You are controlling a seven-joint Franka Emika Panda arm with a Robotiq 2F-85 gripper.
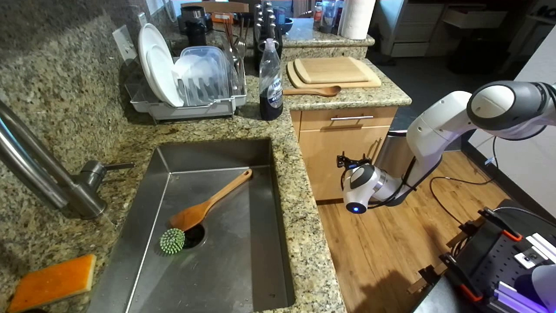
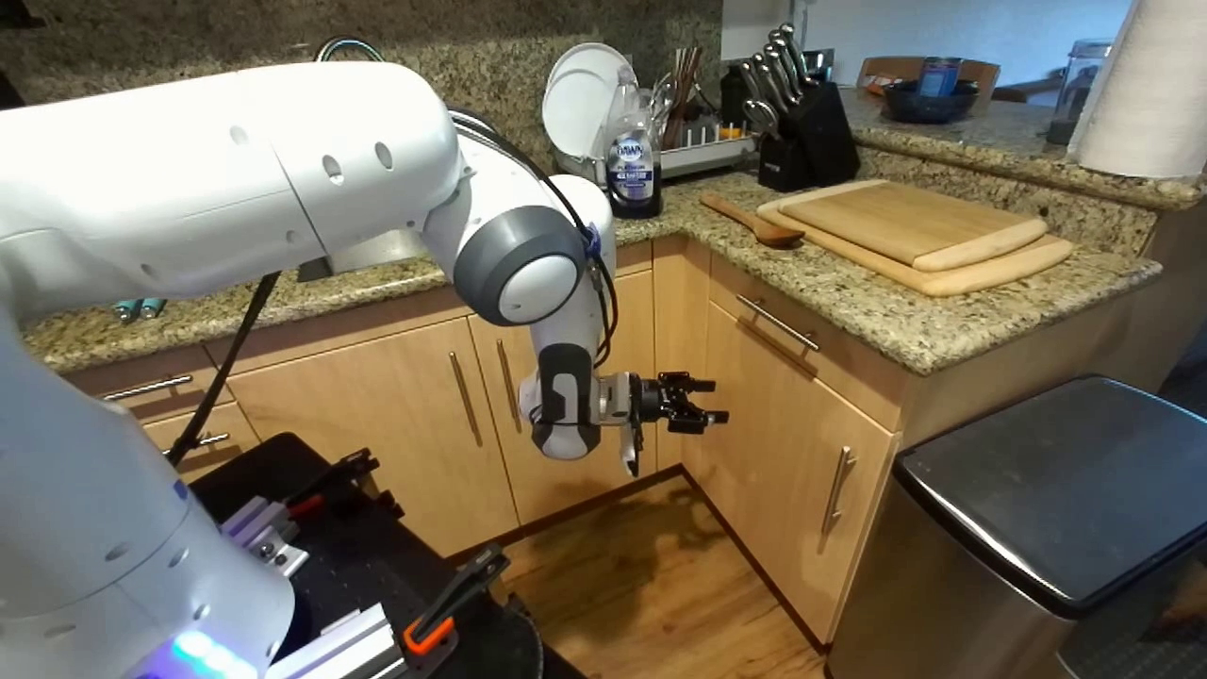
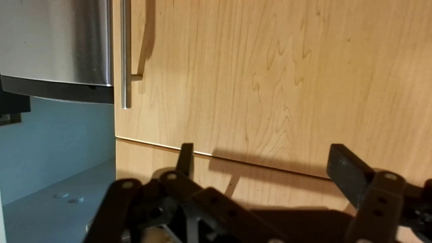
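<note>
My gripper (image 2: 718, 403) hangs in front of the wooden cabinet door (image 2: 781, 453), below counter height, its fingers spread apart and nothing between them. In the wrist view the two dark fingers (image 3: 185, 160) stand wide before the pale wood, and the seam between door and drawer runs behind them. The door's metal handle (image 3: 126, 52) shows at the upper left there, clear of the fingers. Above the door is a drawer with a horizontal handle (image 1: 352, 118). A wooden spoon (image 1: 318, 91) lies on the counter beside the stacked cutting boards (image 1: 333, 72).
A steel trash bin (image 2: 1052, 487) stands right of the cabinet. The sink (image 1: 234, 245) holds a wooden spatula (image 1: 208, 203) and a green-bristled brush (image 1: 172, 241). A dish soap bottle (image 1: 271, 88) and dish rack (image 1: 193, 109) stand behind it. Open floor (image 2: 611, 577) lies below my arm.
</note>
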